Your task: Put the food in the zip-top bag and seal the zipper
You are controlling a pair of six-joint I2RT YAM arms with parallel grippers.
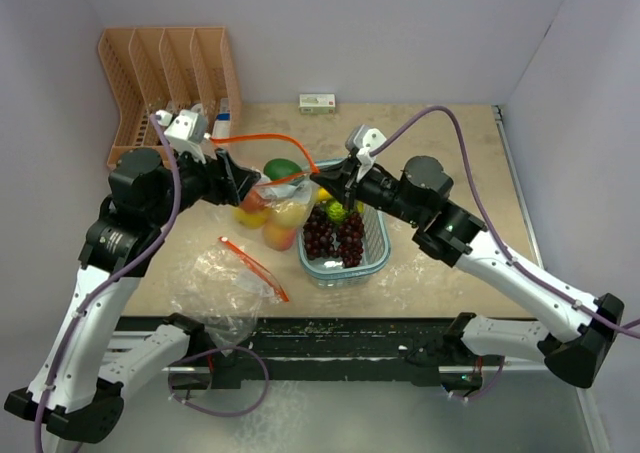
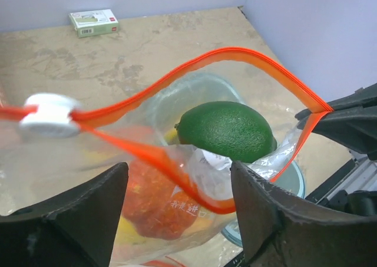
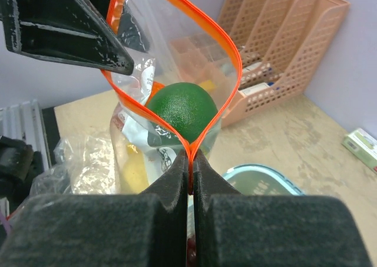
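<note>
A zip bag with orange-edged mouth [image 1: 258, 137] hangs between my grippers, holding a green avocado or mango [image 2: 224, 131] and red and yellow fruit [image 1: 279, 234]. My left gripper stands part open around the near lower edge of the bag's mouth, its fingers apart. My right gripper is shut on the orange zipper edge at the bag's right end. A second, empty bag [image 1: 225, 283] lies flat at the front left.
A blue plastic basket [image 1: 375, 258] with grapes [image 1: 320, 233] stands right of the bag. A tan divided rack [image 1: 150, 63] is at the back left, a small box [image 1: 317, 103] at the back. The table's right is clear.
</note>
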